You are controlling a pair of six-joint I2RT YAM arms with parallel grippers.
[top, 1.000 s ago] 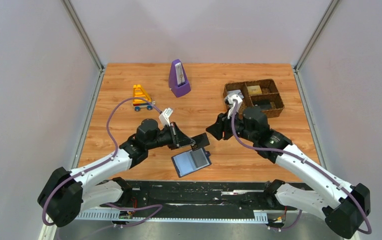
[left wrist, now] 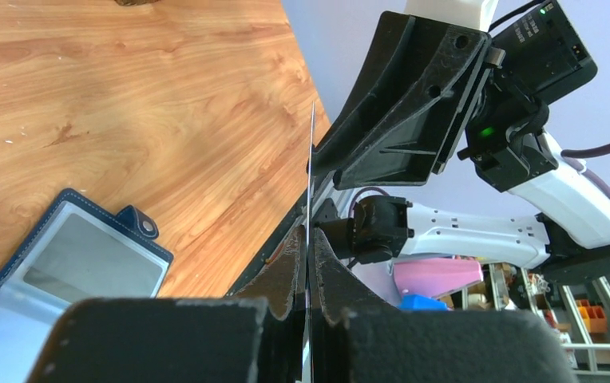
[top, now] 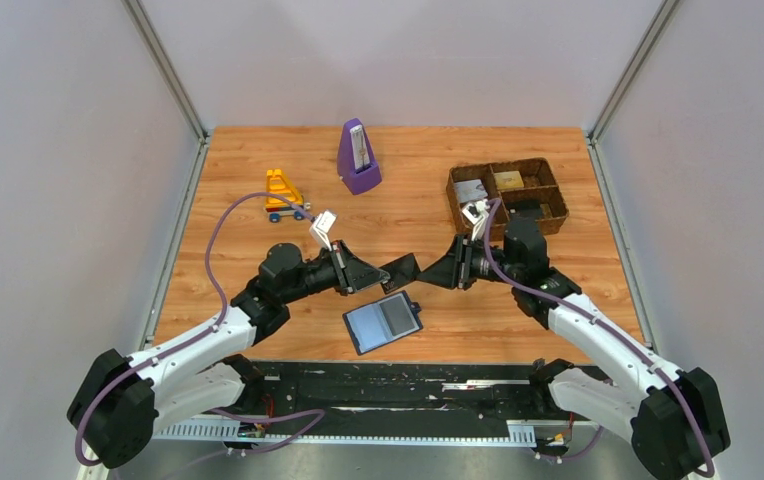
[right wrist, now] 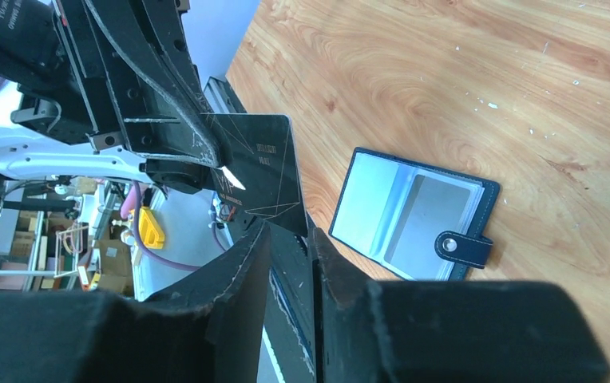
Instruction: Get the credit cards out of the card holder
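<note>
A black card (top: 399, 271) is held upright in my left gripper (top: 383, 277), which is shut on it; in the left wrist view it shows edge-on as a thin line between the fingers. My right gripper (top: 420, 276) is at the card's right edge, its fingertips a little apart around it; whether they touch it is unclear. The card holder (top: 381, 322) (left wrist: 86, 255) (right wrist: 409, 214) lies open on the table below, with clear sleeves and a snap strap.
A purple metronome (top: 358, 160) stands at the back, a yellow toy (top: 281, 190) at back left, and a divided wicker box (top: 543, 210) at back right. The wooden table (top: 418, 180) is mostly clear between them.
My right gripper has moved down and toward the front, to the card's edge. My left gripper with the card has shifted slightly left and up in the top view.
</note>
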